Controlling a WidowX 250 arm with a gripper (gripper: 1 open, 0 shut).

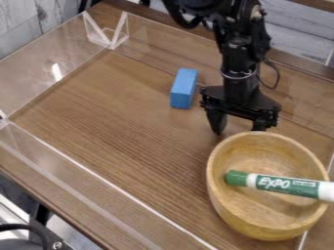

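Note:
My black gripper point(239, 114) hangs low over the wooden table, just behind a yellow bowl point(255, 220), its fingers apart. A green and white EXPO marker point(278, 185) lies in the bowl. A light blue block point(185, 88) lies on the table to the left of the gripper. Nothing sits between the fingers.
The wooden table point(111, 146) is clear across its left and middle. Clear plastic walls and a white stand edge it at the left and upper left.

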